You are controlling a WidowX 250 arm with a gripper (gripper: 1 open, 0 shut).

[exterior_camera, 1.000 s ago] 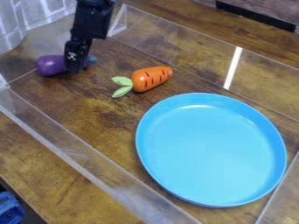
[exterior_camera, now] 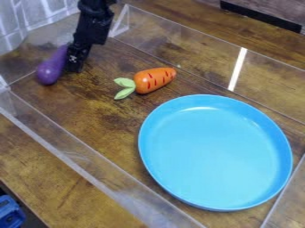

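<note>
My black gripper (exterior_camera: 77, 52) is at the upper left, low over the wooden table, at the upper end of a purple eggplant toy (exterior_camera: 52, 68), which stands slanted along the left side. The fingers are dark and blurred, so their state is unclear. An orange carrot toy (exterior_camera: 154, 79) with pale green leaves lies right of them.
A large blue plate (exterior_camera: 215, 151) fills the lower right. Clear plastic walls edge the table. A blue object (exterior_camera: 9, 212) sits in the bottom left corner. The middle lower left of the table (exterior_camera: 89, 142) is bare.
The eggplant has shifted and turned, now showing its long side. My gripper has moved slightly left. The carrot and plate are unmoved.
</note>
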